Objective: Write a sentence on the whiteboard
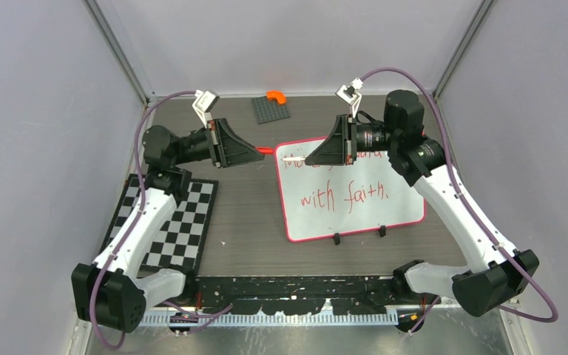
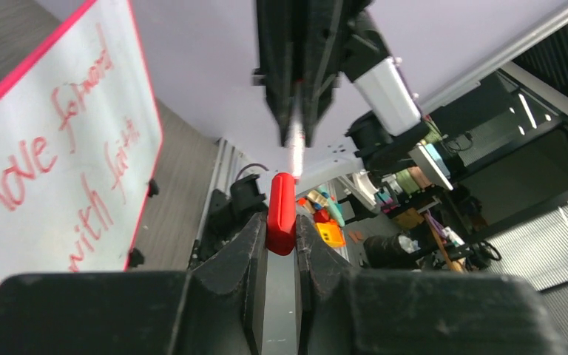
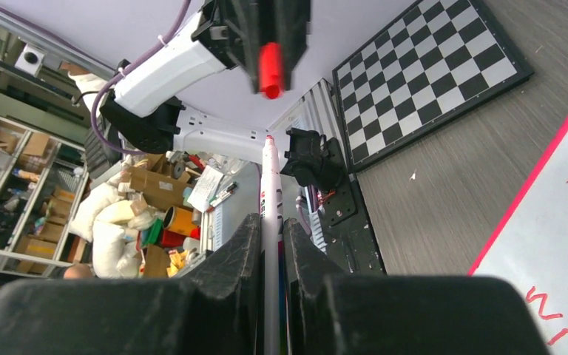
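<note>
A red marker cap [image 2: 281,211] is pinched in my left gripper [image 1: 262,152], its open end pointing toward the other arm. My right gripper [image 1: 312,159] is shut on a white marker [image 3: 271,192] whose red tip is bare. Tip and cap face each other with a small gap between them, above the left edge of the whiteboard [image 1: 407,203]. In the left wrist view the board carries red handwriting [image 2: 92,103] reading "Move forward with faith"; the right arm hides part of the upper line from above.
A black-and-white checkerboard [image 1: 181,225] lies at left, partly under the left arm. At the back sit a dark grey pad [image 1: 270,111] and an orange piece [image 1: 276,96]. Two black clips [image 1: 336,239] stand at the whiteboard's lower edge. Bare table lies between checkerboard and whiteboard.
</note>
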